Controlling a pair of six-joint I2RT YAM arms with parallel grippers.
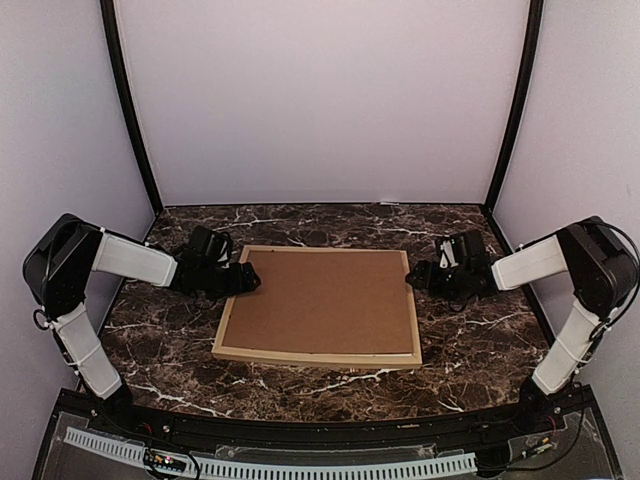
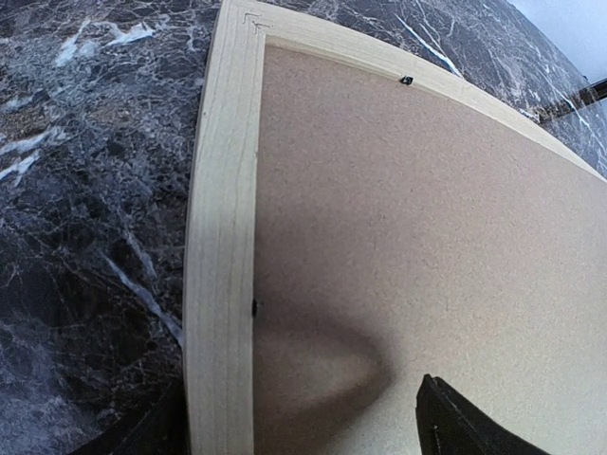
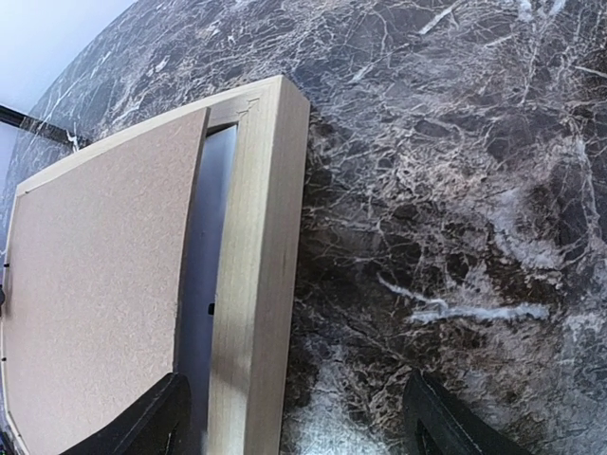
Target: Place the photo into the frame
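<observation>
A light wooden frame [image 1: 318, 358] lies on the table holding a brown backing board [image 1: 315, 300]. In the right wrist view that board [image 3: 95, 265] sits askew, leaving a pale strip [image 3: 204, 242] along the frame's right rail [image 3: 263, 265]. My left gripper [image 1: 245, 277] stands open over the left rail, one finger either side of it in the left wrist view. My right gripper [image 1: 425, 276] is just right of the frame, its fingers apart with nothing held between them, the right rail visible between them in the right wrist view. No photo is clearly visible.
The dark marble table [image 1: 480, 350] is clear around the frame, with walls at the back and both sides and a black edge along the front.
</observation>
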